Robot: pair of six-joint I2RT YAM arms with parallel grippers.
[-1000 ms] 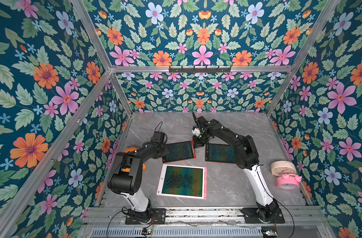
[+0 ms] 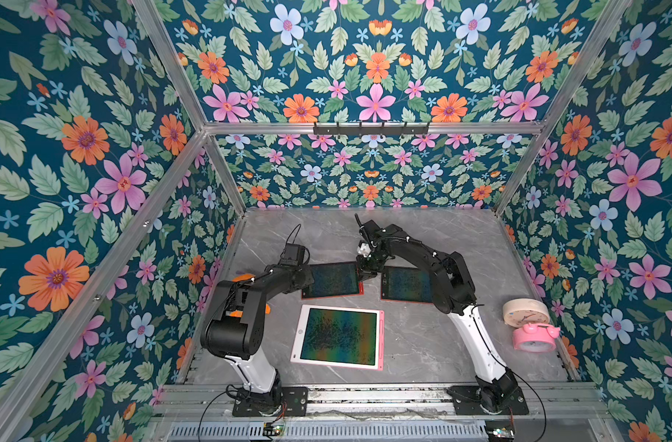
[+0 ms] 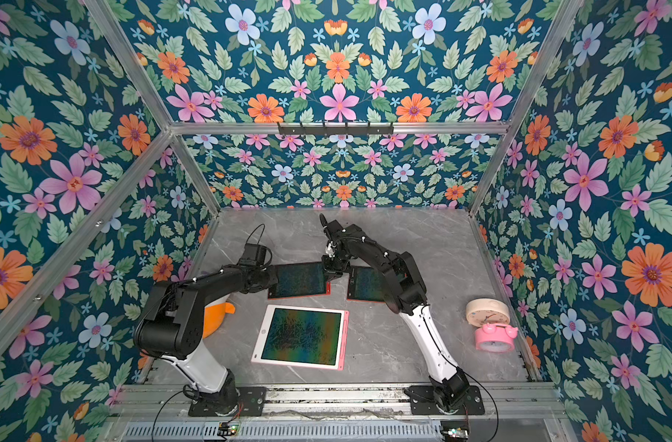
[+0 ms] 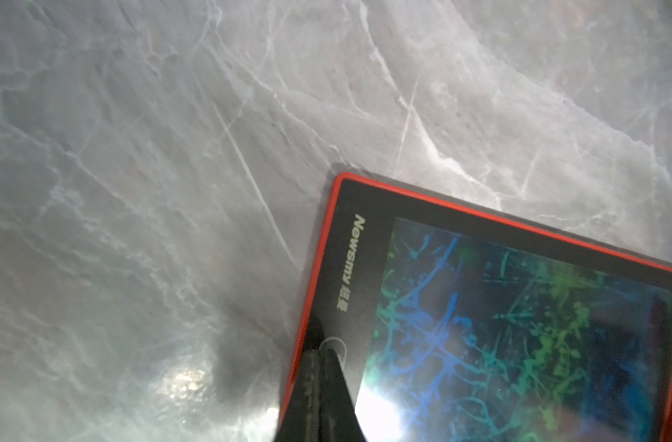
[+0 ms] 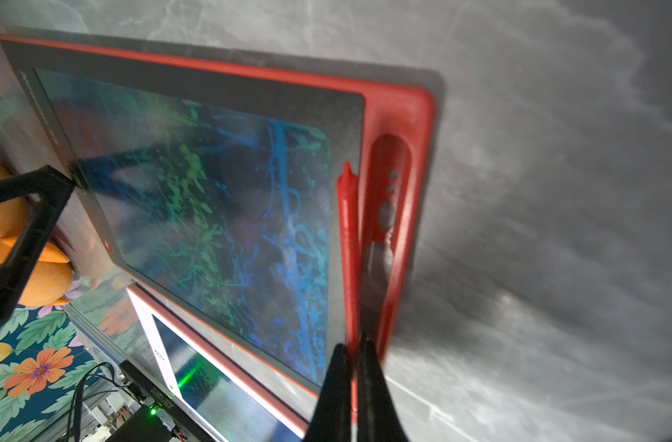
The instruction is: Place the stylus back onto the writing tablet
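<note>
A red-framed writing tablet (image 2: 328,280) lies at the middle back, with a pen slot (image 5: 398,191) on its end. The red stylus (image 5: 348,243) is along that end, beside the slot, its lower part between or behind my right gripper's (image 5: 350,361) closed fingers; whether it is gripped is unclear. My left gripper is shut over the opposite end of the tablet, with nothing visible between its fingers.
A second red tablet (image 2: 405,283) lies to the right, a larger white-and-pink tablet (image 2: 336,335) in front. An orange object (image 3: 216,316) is at left, two clocks (image 3: 494,335) at right. The back strip of the table is clear.
My right arm has shifted slightly toward the left, its gripper staying at the middle tablet's right end. The left arm has barely moved.
</note>
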